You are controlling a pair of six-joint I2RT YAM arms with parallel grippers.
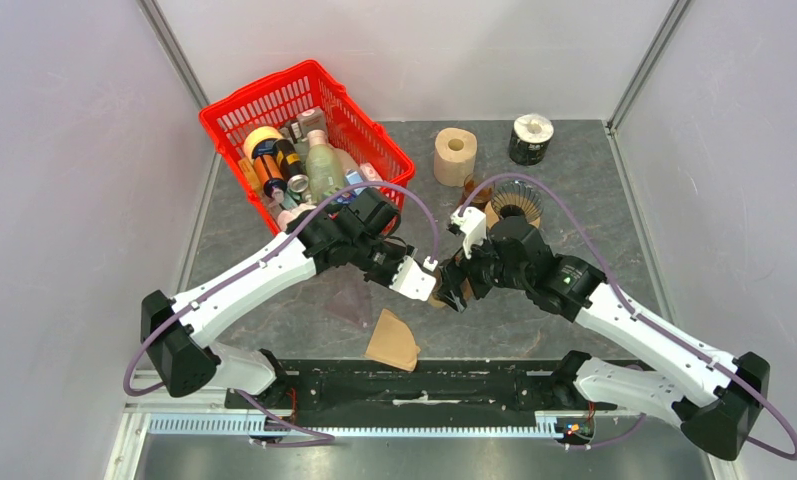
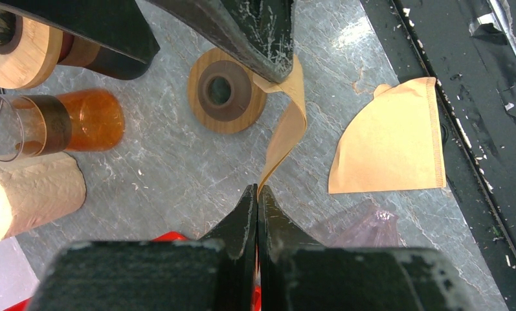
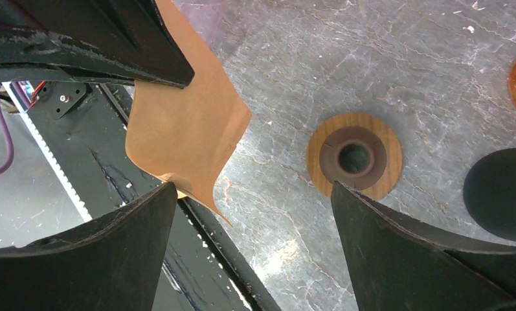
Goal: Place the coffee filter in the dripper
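A tan paper coffee filter point(image 3: 184, 123) hangs by one edge from my left gripper, which is shut on it. Its free end curls toward a dark finger point(image 2: 268, 39) of my right gripper. The right fingers stand wide apart. In the right wrist view the filter's lower corner meets or overlaps the tip of the left-hand finger; whether they touch, I cannot tell. A ribbed glass dripper point(image 1: 515, 194) with a wooden collar stands behind the right arm. In the left wrist view only part of that collar point(image 2: 44, 55) shows.
Another filter point(image 1: 393, 342) lies flat near the front edge. On the table below the grippers rests a wooden disc point(image 3: 390, 155) with a grey ring. A paper roll point(image 1: 455, 157), an amber glass point(image 2: 93, 121) and a full red basket point(image 1: 379, 150) stand behind.
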